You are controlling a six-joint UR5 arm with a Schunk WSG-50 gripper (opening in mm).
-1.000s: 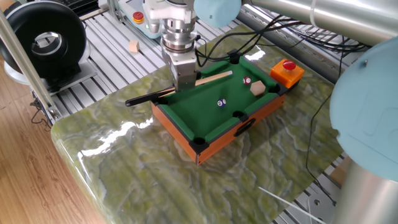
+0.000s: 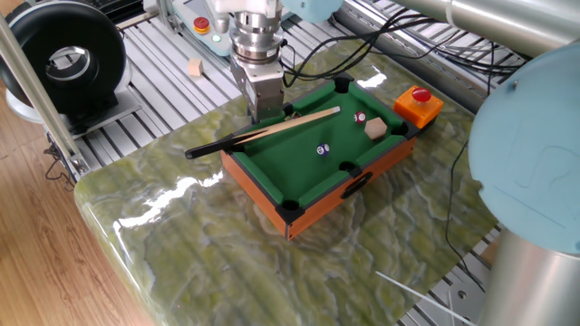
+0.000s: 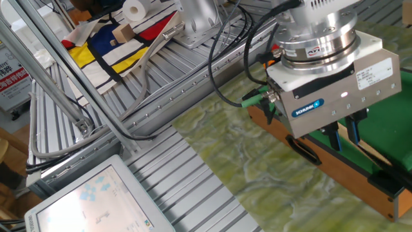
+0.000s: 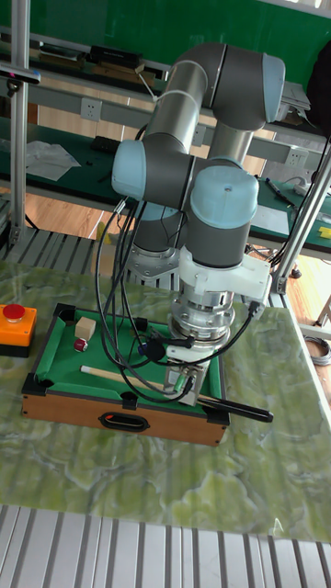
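A toy pool table with green felt and orange-brown sides stands on the marbled sheet. Across its felt and left rim lies a cue, pale wood with a black butt overhanging the edge. My gripper is low at the table's rim, beside the cue. Its two dark fingers stand apart, with pale wood showing between or just behind them; whether they touch the cue cannot be made out. In exterior view 1 the cue passes in front of the fingers. A blue-and-white ball and a red-and-white ball rest on the felt.
A wooden block sits on the felt by the right rail. The orange emergency-stop box is close to the right corner. Black cables hang along the arm. The marbled sheet is clear in front.
Over the last second my gripper has shifted slightly left and toward the far rim, uncovering the middle of the cue. The cue has moved slightly toward the front. The balls and block are unmoved.
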